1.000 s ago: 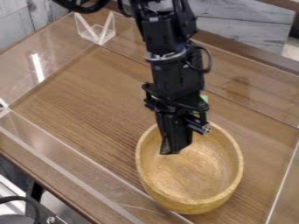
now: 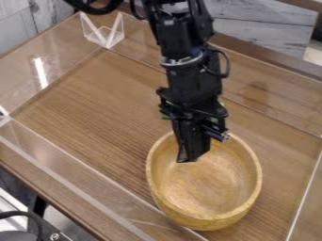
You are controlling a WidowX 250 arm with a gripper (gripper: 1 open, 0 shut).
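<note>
My black gripper [image 2: 194, 149] hangs over the back rim of a yellow oval bowl [image 2: 201, 188], its tip pointing down into it. It looks shut, with nothing visible between its fingers. A small green object [image 2: 220, 122] shows partly behind the arm, just beyond the bowl; most of it is hidden.
The wooden table [image 2: 75, 122] is largely clear to the left and right. A clear acrylic piece [image 2: 104, 28] stands at the back left. Black cables [image 2: 19, 226] lie at the front left corner.
The arm has shifted slightly; the gripper sits a little differently over the bowl's back rim, and less of the green object shows.
</note>
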